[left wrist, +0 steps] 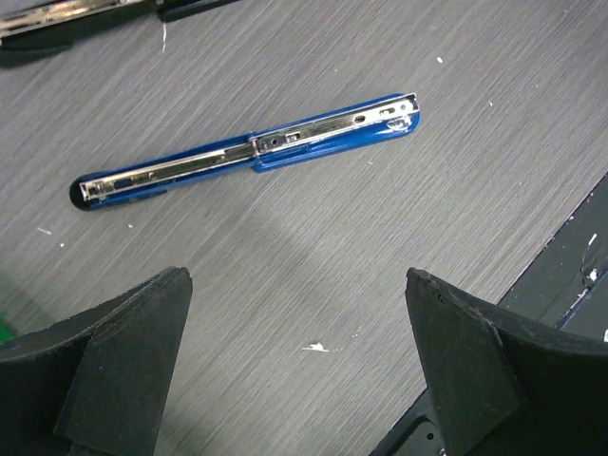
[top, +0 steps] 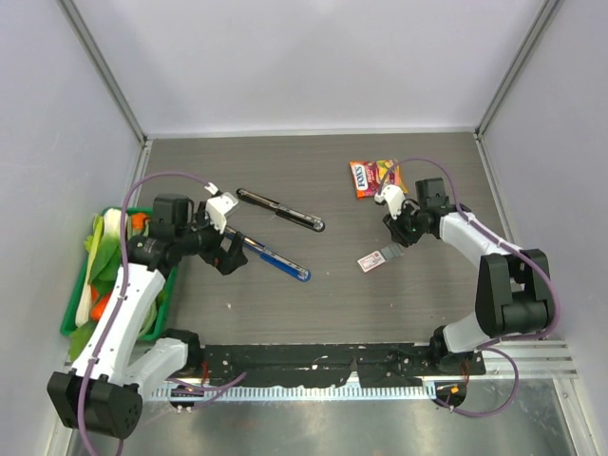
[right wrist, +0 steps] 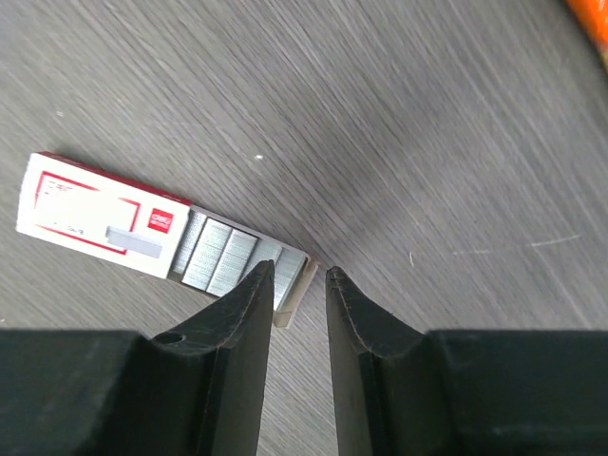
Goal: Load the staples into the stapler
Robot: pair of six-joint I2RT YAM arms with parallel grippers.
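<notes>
A blue open stapler [top: 271,258] lies mid-left on the table; in the left wrist view its metal channel [left wrist: 332,126] shows. A black stapler [top: 290,213] lies behind it. My left gripper hangs open over bare table in front of the blue stapler, holding nothing. On the right, a red-and-white staple box [right wrist: 100,214] lies with silver staple strips [right wrist: 228,256] exposed at its end. My right gripper is just over that end, its fingertips part open; I cannot tell that anything is between them.
A snack bag [top: 373,179] lies at the back right. A green basket of vegetables [top: 78,302] stands at the left edge, beside the left arm. The middle of the table is clear.
</notes>
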